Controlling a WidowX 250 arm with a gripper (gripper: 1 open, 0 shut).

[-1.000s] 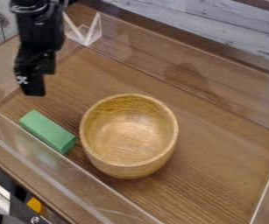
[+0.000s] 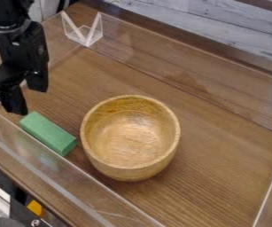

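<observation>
My black gripper hangs at the upper left, open, its fingers pointing down above the wooden surface. Below it and a little to the right lies a green block, apart from the fingers. A round tan bowl stands to the right of the block; no objects show inside it.
A clear plastic V-shaped piece stands at the back left. Clear plastic edging runs along the near left of the surface, and a pale wall is at the back. The wooden surface on the right is free.
My gripper has moved left and somewhat lower, toward the near left side. The green block and the bowl have not visibly moved.
</observation>
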